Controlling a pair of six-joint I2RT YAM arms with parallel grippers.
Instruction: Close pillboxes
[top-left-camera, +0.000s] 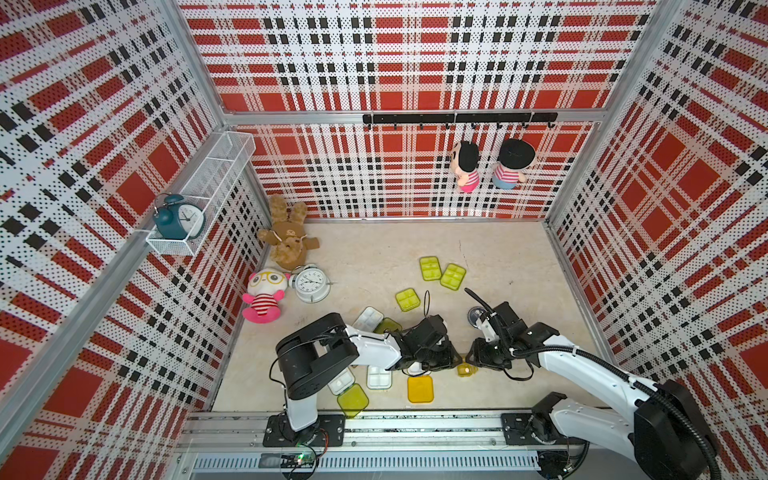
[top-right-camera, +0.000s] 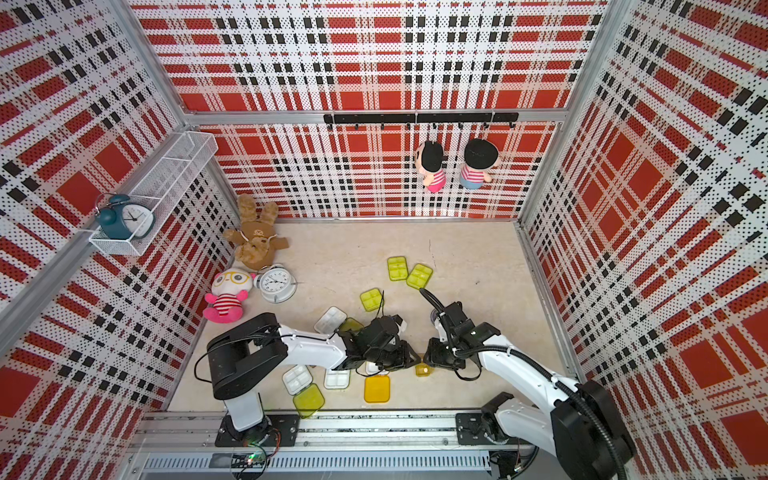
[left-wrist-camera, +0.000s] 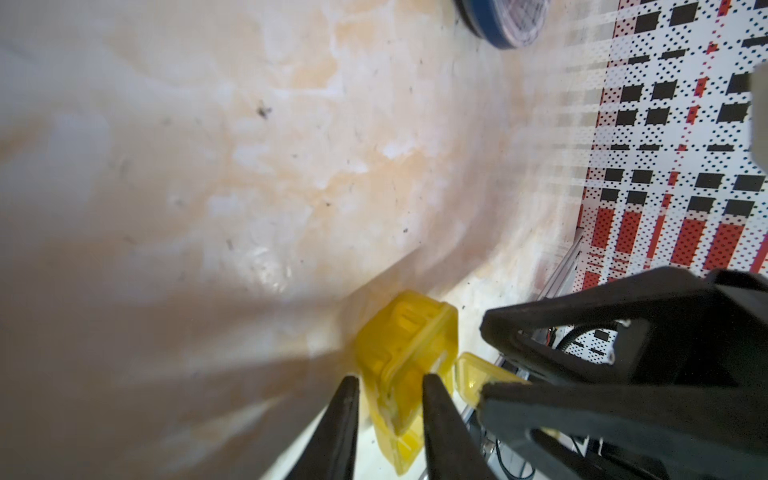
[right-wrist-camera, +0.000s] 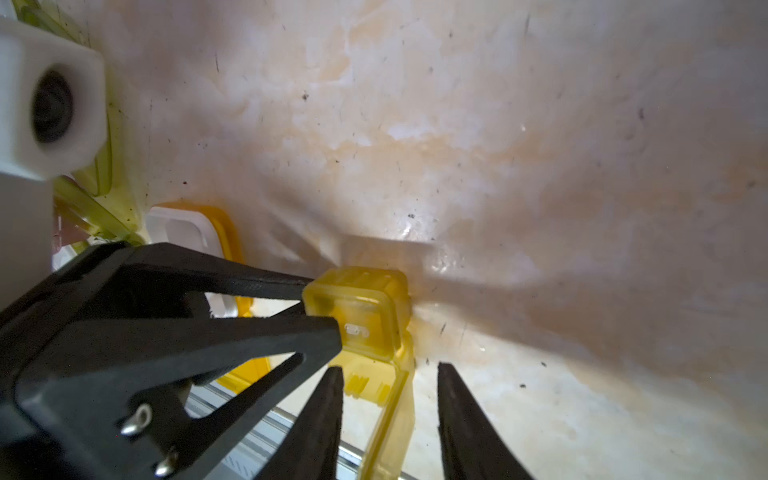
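Observation:
A translucent yellow pillbox (top-left-camera: 465, 369) lies between my two grippers on the table front, its lid raised, as both wrist views show. My left gripper (top-left-camera: 453, 360) is at its left side; in the left wrist view the fingertips (left-wrist-camera: 347, 404) are part open beside the box's edge. My right gripper (top-left-camera: 476, 352) is over its right side; in the right wrist view its fingertips (right-wrist-camera: 448, 400) stand apart beside the raised edge. Other pillboxes, green (top-left-camera: 429, 269), white (top-left-camera: 378, 377), orange (top-left-camera: 420, 389) and olive (top-left-camera: 353, 401), lie around the left arm and farther back.
A white clock (top-left-camera: 311, 282), pink plush toy (top-left-camera: 262, 302) and brown plush (top-left-camera: 288, 240) sit at the left. A round object (left-wrist-camera: 512, 20) lies behind the yellow box. The right rear of the table is clear.

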